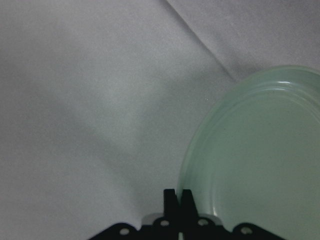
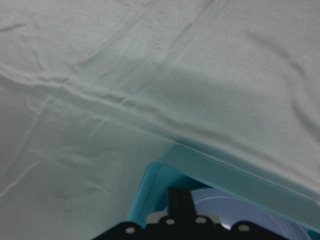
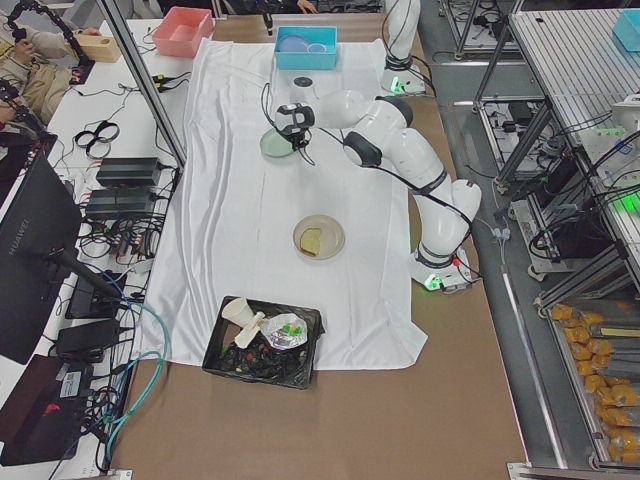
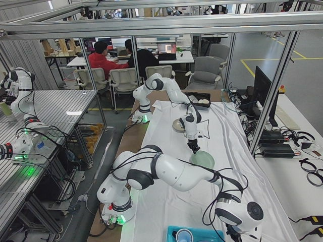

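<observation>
A pale green plate [image 3: 276,143] [image 4: 203,159] lies on the white cloth. My left gripper is down at its rim, shut on that rim as far as the left wrist view shows, with the plate [image 1: 255,155] reaching to the right. My right gripper is over a corner of the blue bin [image 2: 235,175], its fingers together; a lilac dish [image 2: 225,207] lies inside the bin.
A tan plate [image 3: 331,246] with a yellow piece sits mid-cloth. A black tray [image 3: 225,363] with a cup and wrappers is at the near end. Much of the cloth is clear.
</observation>
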